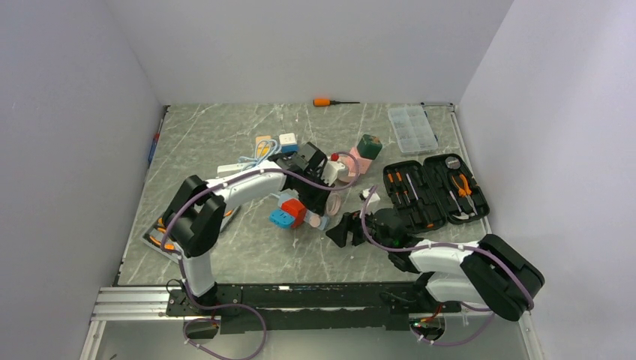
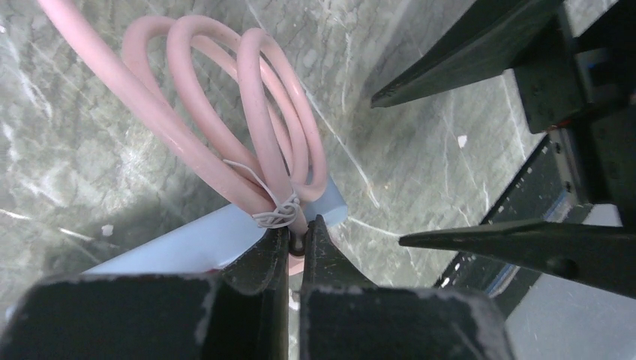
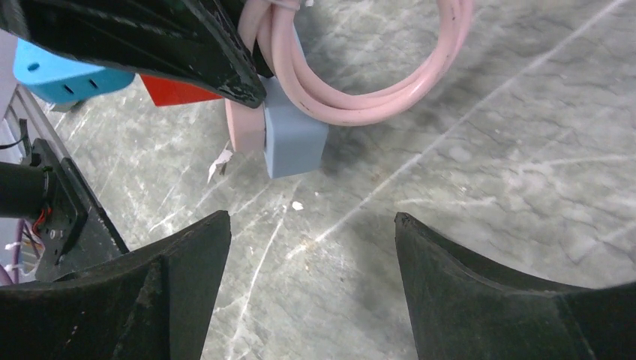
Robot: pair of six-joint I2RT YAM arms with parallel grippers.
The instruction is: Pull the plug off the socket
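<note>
My left gripper is shut on the plug at the tied base of a coiled pink cable (image 2: 184, 112), over a light blue power strip (image 2: 165, 240). The plug is mostly hidden by the fingers. In the right wrist view the strip (image 3: 292, 150) stands under the coil, with a red adapter (image 3: 176, 91) and a blue one (image 3: 64, 71) behind. My right gripper is open over bare table just to the right of the strip's end, nothing between its fingers.
A black tool case (image 1: 435, 195) and a clear organiser (image 1: 412, 129) lie at the right, pink and green blocks (image 1: 369, 146) behind the grippers, another tool tray (image 1: 157, 236) at the left. The front middle of the table is clear.
</note>
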